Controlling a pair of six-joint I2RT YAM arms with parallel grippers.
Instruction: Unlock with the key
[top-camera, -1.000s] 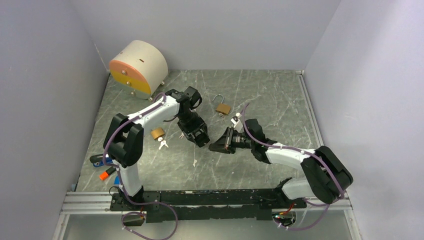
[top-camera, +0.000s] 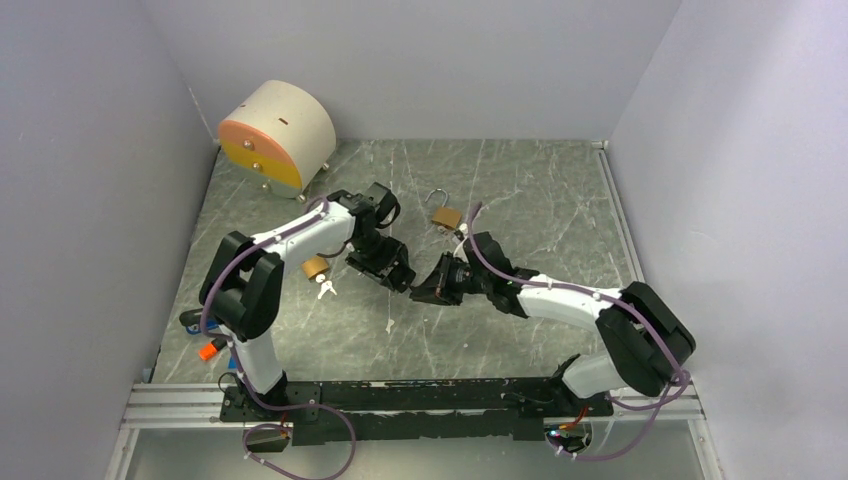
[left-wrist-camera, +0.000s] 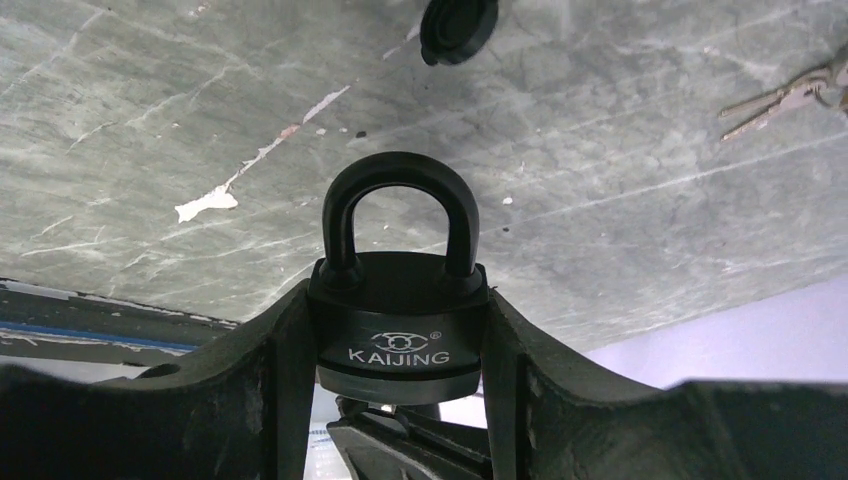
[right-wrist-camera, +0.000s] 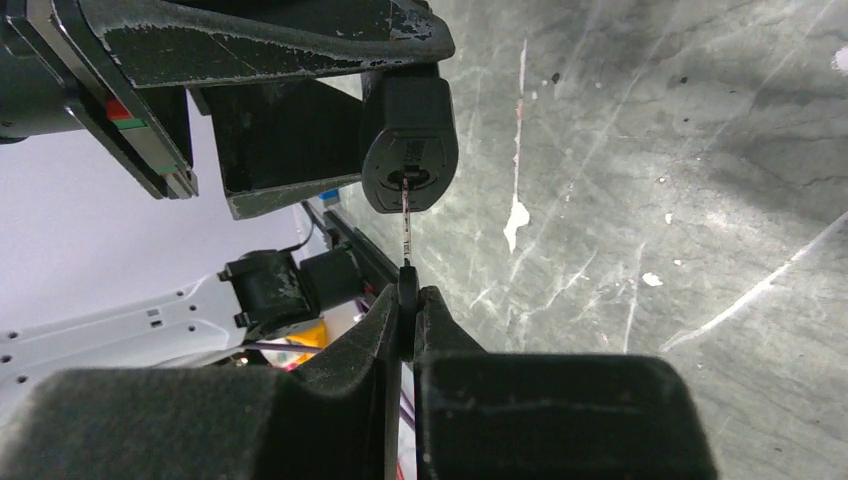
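My left gripper is shut on a black KAIJING padlock, shackle upright in the left wrist view. My right gripper is shut on a thin key, which points at the keyhole in the padlock's end face in the right wrist view. The key's tip is at the keyhole; I cannot tell how far it is inside. In the top view the two grippers face each other over the middle of the table, with the right gripper just right of the left one.
An open brass padlock lies behind the grippers. Another brass lock and loose keys lie to the left. A striped rounded box stands back left, tools at front left. The table's right side is clear.
My right gripper has moved left and slightly back, closer to the padlock. My left gripper has shifted slightly left over the last second.
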